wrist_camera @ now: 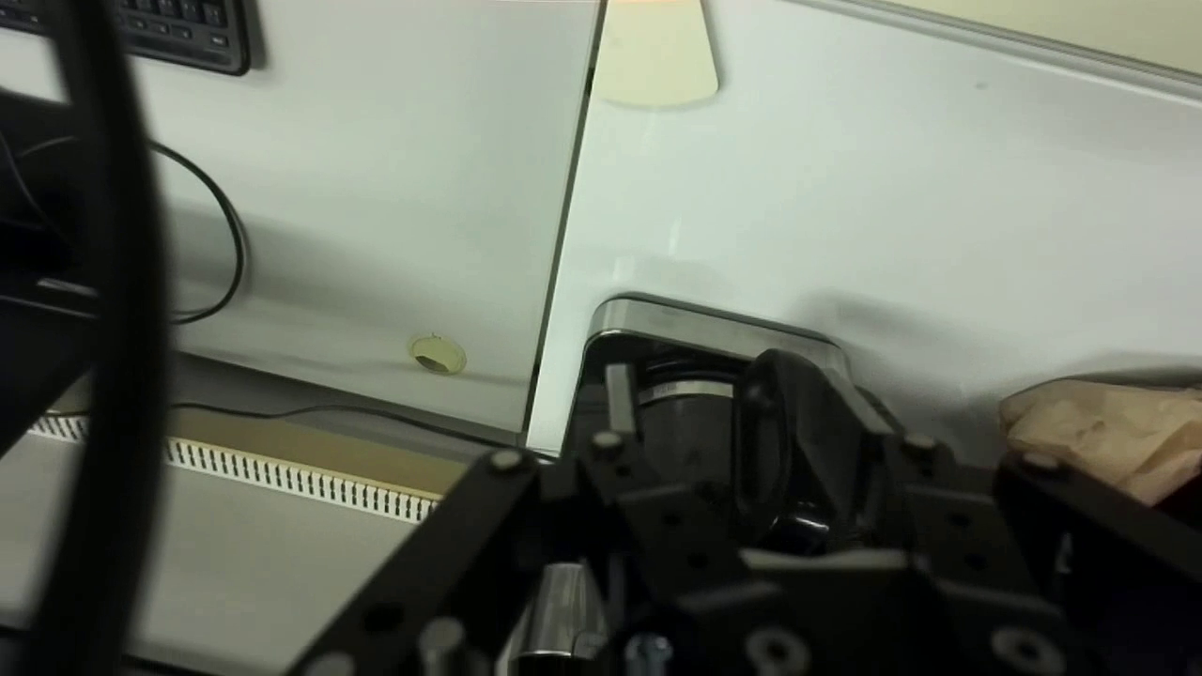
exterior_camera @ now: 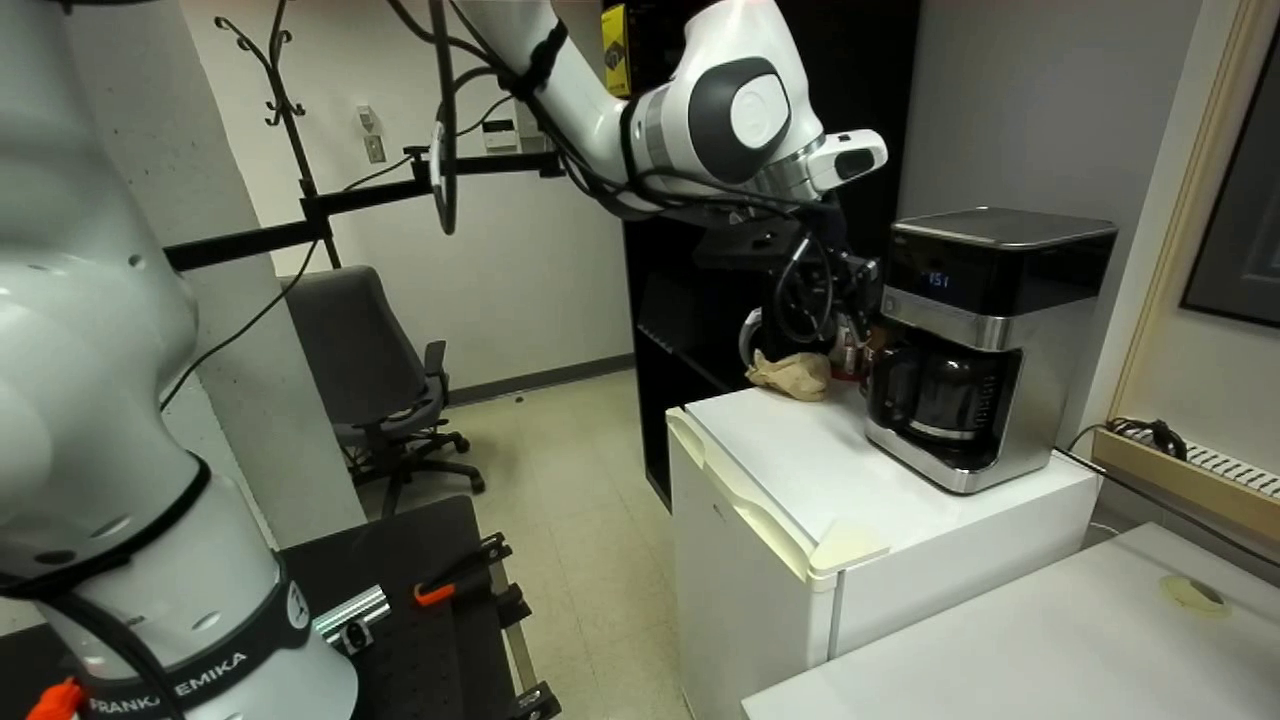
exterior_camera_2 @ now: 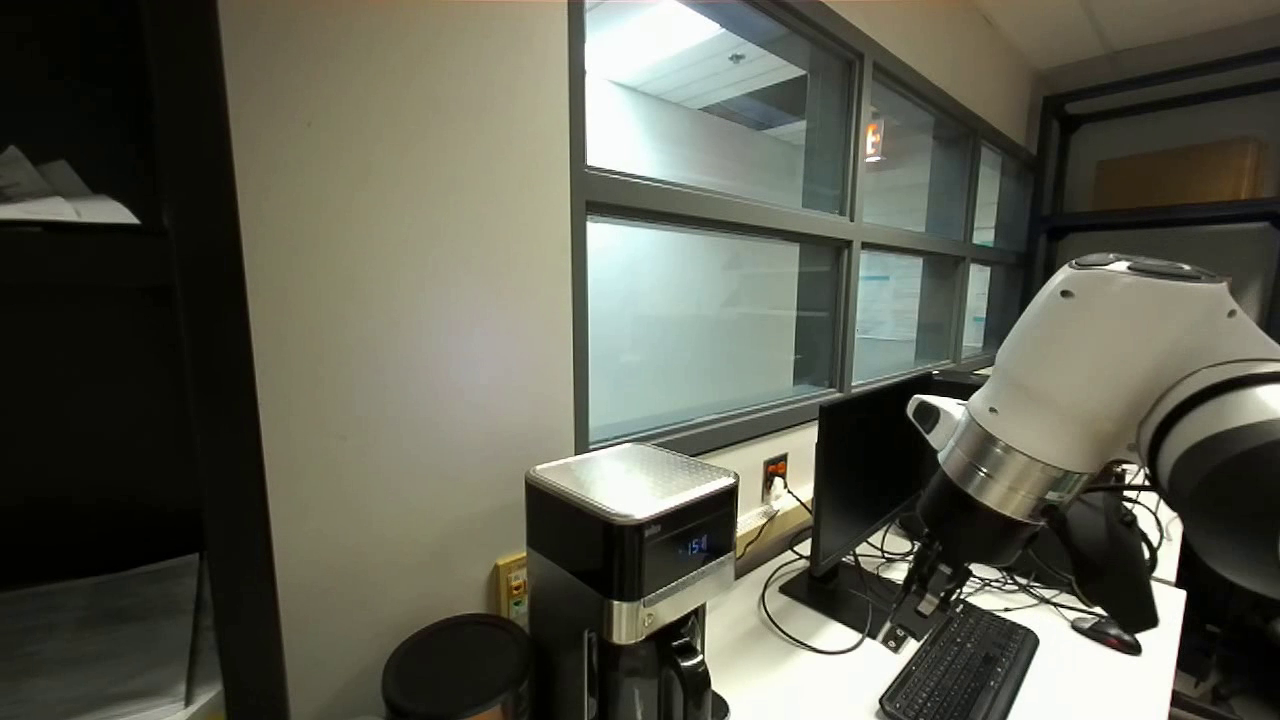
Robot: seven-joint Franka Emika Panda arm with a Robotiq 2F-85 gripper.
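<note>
The black and silver coffee maker (exterior_camera: 996, 282) stands on the white fridge top, its glass carafe (exterior_camera: 954, 396) seated inside. In exterior view 1 my gripper (exterior_camera: 859, 314) is pointing down near the machine's left front, above the carafe handle (exterior_camera: 890, 386). From the wrist, the black carafe handle (wrist_camera: 806, 434) appears in line with the gap between my fingers, which stand apart; no contact shows. One finger (wrist_camera: 622, 400) appears left of the handle. In exterior view 2 my gripper (exterior_camera_2: 918, 610) appears to the right of the coffee maker (exterior_camera_2: 630, 528), apart from it in that view.
A crumpled tan bag (exterior_camera: 794, 376) lies on the fridge top (exterior_camera: 768, 438) left of the machine. A dark-lidded canister (exterior_camera_2: 458, 666) stands beside it. A monitor (exterior_camera_2: 873, 474) and keyboard (exterior_camera_2: 963, 660) occupy the adjacent desk. The fridge top's front is clear.
</note>
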